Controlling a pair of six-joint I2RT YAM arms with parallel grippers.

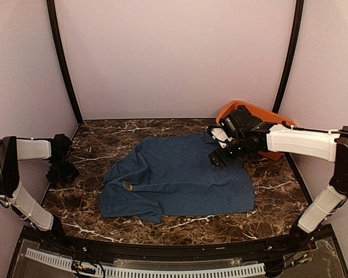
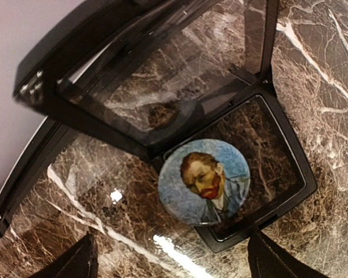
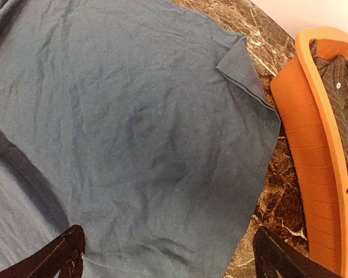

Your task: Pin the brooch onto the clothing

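Observation:
In the left wrist view, a round brooch [image 2: 204, 182] with a painted portrait of a bearded man lies flat, face up, overlapping the left side of a black-framed clear case [image 2: 304, 179] whose lid stands up. My left gripper is open over it, fingers apart on the near side and nothing between them. Blue clothing [image 1: 185, 162] is spread across the middle of the table, creased at its left. Over its right part hangs my right gripper [image 1: 217, 158], also open and empty. The brooch's pin is not visible.
A small round yellow-and-dark piece [image 1: 127, 186] lies on the left part of the clothing. At the back right, an orange bin [image 3: 313, 174] holds dark striped cloth. The left wall stands close beside the left gripper. Bare marble table shows between case and clothing.

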